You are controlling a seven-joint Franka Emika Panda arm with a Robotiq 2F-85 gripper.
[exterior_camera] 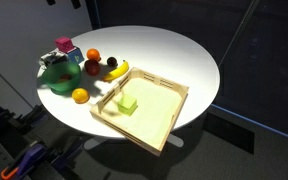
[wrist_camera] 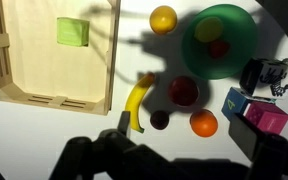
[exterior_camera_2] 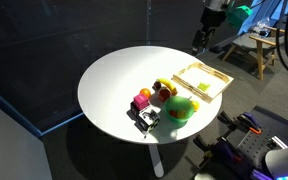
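My gripper is open, nothing between its fingers; it hangs high above the table, as exterior view 2 shows [exterior_camera_2: 199, 45]. Below it in the wrist view lie a yellow banana [wrist_camera: 135, 103], a dark plum [wrist_camera: 159, 119], a red apple [wrist_camera: 183, 91] and an orange fruit [wrist_camera: 203, 123]. A yellow-green block [exterior_camera: 128, 104] sits inside the shallow wooden tray [exterior_camera: 171, 116]. The green bowl [wrist_camera: 244, 55] contains a yellow fruit [wrist_camera: 209, 29] and a red one [wrist_camera: 219, 48]. Another orange [wrist_camera: 163, 19] rests between bowl and tray.
Beside the bowl cluster a pink box [exterior_camera: 64, 43], a blue box [wrist_camera: 236, 103] and a black-and-white item [wrist_camera: 267, 73]. The tray reaches over the edge of the round white table [exterior_camera: 164, 45] in exterior view 1. Bare tabletop lies behind the fruit.
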